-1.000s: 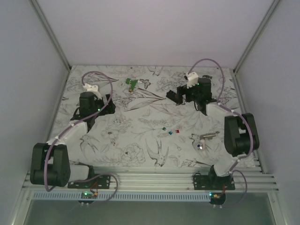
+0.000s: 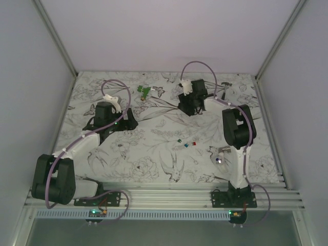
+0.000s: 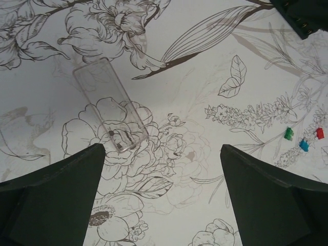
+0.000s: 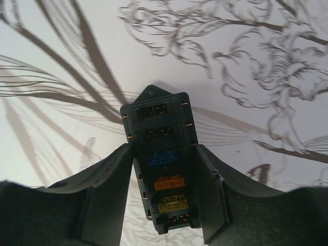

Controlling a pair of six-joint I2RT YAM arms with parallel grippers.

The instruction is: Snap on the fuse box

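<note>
The black fuse box (image 4: 161,130) lies along the view's centre in the right wrist view, with blue, orange and yellow fuses in it, and my right gripper is shut on its sides. In the top view this gripper (image 2: 187,102) is at the back right. My left gripper stands open over the floral surface, left of centre in the top view (image 2: 128,120). Below it a clear rectangular cover (image 3: 82,67) lies flat, with nothing between the fingers.
Small green (image 2: 179,140), blue (image 2: 186,145) and red (image 2: 194,143) pieces lie near the middle. A green object (image 2: 144,91) is at the back, and some tools (image 2: 220,156) lie at the front right. The front middle is clear.
My right arm has moved back and left onto the fuse box and closed on it. My left gripper has moved a little to the right and forward.
</note>
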